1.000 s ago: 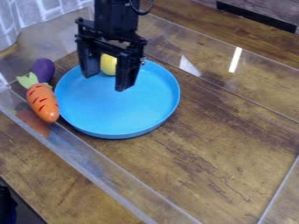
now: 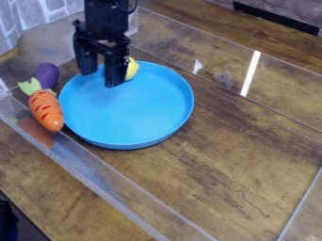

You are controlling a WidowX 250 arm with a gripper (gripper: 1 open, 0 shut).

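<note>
My black gripper (image 2: 107, 58) is open over the back left of a blue plate (image 2: 126, 111), its fingers pointing down. A yellow object (image 2: 131, 68) sits at the back of the plate, just right of the fingers and partly hidden by them. An orange carrot (image 2: 47, 110) lies left of the plate, and a purple eggplant (image 2: 45, 75) lies behind the carrot.
The wooden table (image 2: 239, 160) is clear to the right and in front. A clear see-through edge runs along the left side and front left, near the carrot.
The gripper has moved back and to the left, away from the middle of the plate. The yellow object now shows to the right of the fingers.
</note>
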